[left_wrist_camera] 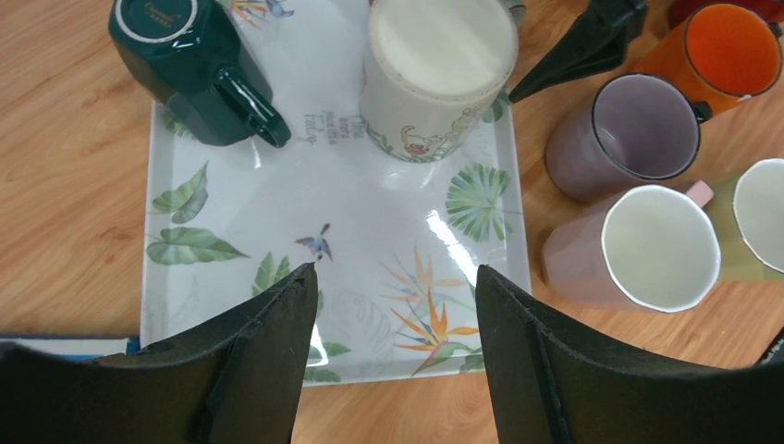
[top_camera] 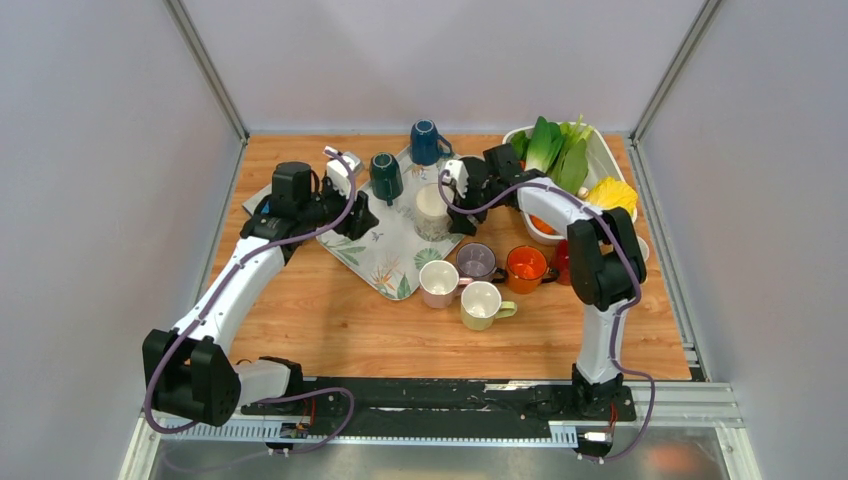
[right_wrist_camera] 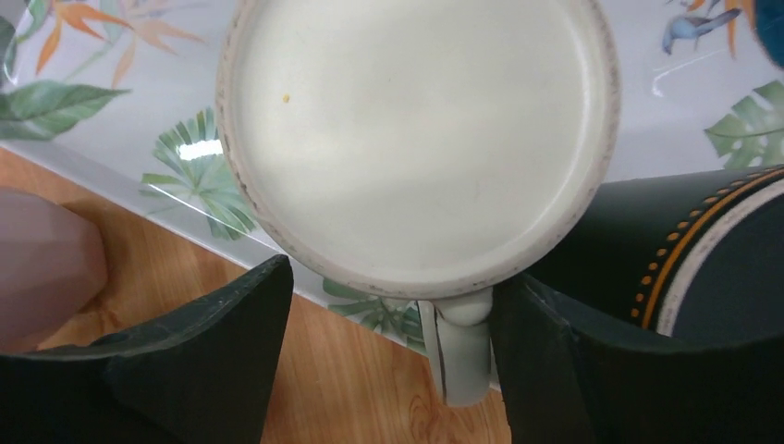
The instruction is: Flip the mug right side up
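Observation:
A white mug with a drawn pattern near its rim stands upside down on the floral tray. In the right wrist view its pale base fills the upper middle, and its handle points between the fingers. My right gripper is partly open around this handle; one finger is close beside it, the other clearly apart. Whether that near finger touches is hard to tell. My left gripper is open and empty above the tray's near left part.
A dark green mug and a blue mug stand upside down farther back. A dark mug lies close to the right gripper. Upright pink, yellow-green, purple and orange mugs crowd the front. A vegetable basket stands right.

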